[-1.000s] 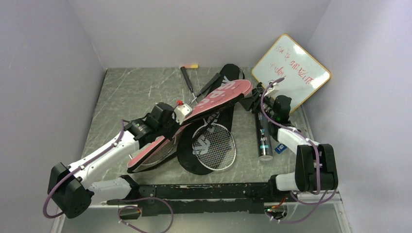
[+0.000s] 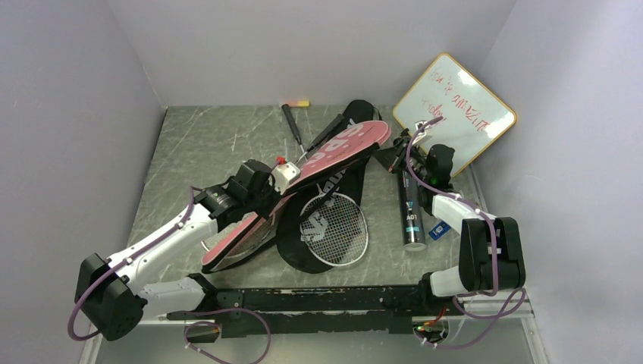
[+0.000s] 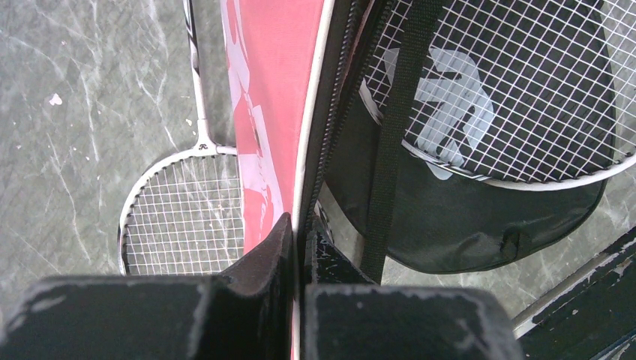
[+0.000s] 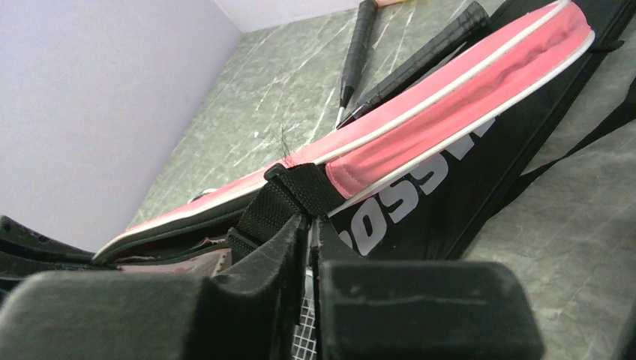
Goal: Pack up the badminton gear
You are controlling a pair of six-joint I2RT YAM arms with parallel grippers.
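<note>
A pink-and-black racket bag (image 2: 334, 158) is raised aslant over the gear, its unzipped side facing the front. My left gripper is shut on the bag's white-piped edge near the zip. By its far right end, my right gripper has its fingers close together, with a black strap (image 4: 289, 196) of the bag at the tips; whether they pinch it is unclear. One racket (image 2: 334, 231) lies on a black bag (image 2: 298, 254). Another racket (image 3: 184, 214) is on the floor, partly hidden under the pink bag.
A black tube (image 2: 412, 220) lies beneath the right arm, with a small blue item (image 2: 439, 230) beside it. The whiteboard (image 2: 455, 106) leans at the back right. A yellow-orange object (image 2: 297, 103) sits at the back wall. Floor (image 2: 189, 152) at the back left is clear.
The pink bag's right end has shifted slightly left together with my right gripper, and its face has turned a little. My left arm looks still. The rackets and tube have stayed put.
</note>
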